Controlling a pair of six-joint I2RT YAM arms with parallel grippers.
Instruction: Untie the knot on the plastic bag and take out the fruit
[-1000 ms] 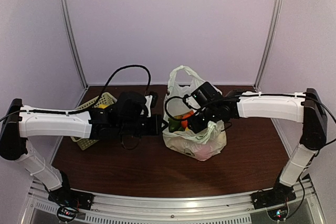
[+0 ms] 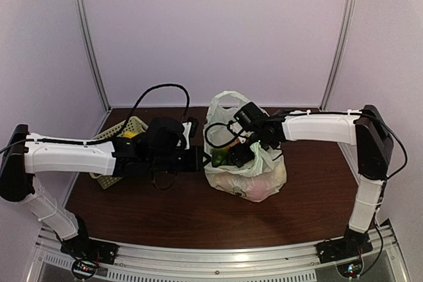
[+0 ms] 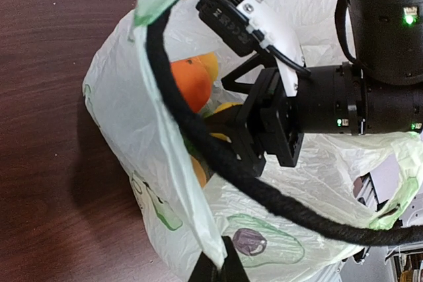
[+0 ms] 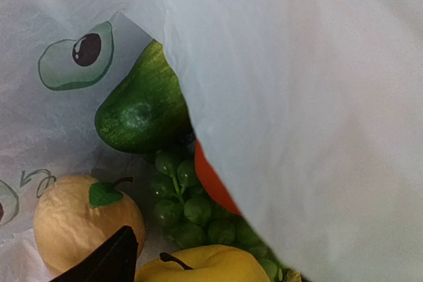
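Note:
The white plastic bag (image 2: 244, 183) stands open at centre. My left gripper is shut at the bag's left edge, by a strip of its plastic. My right gripper (image 2: 241, 153) reaches down into the bag among the fruit; its fingertips are mostly hidden. Inside are a green mango-like fruit (image 4: 142, 104), grapes (image 4: 197, 209), a peach-coloured fruit (image 4: 79, 222), a yellow fruit (image 4: 218, 269) and an orange fruit (image 3: 188, 84).
A light plastic basket (image 2: 106, 177) holding something yellow stands at the left, behind my left arm. The table's front and right (image 2: 317, 183) are bare.
My right arm has shifted left and slightly back within the bag. The bag's top has moved a little; my left arm is nearly still.

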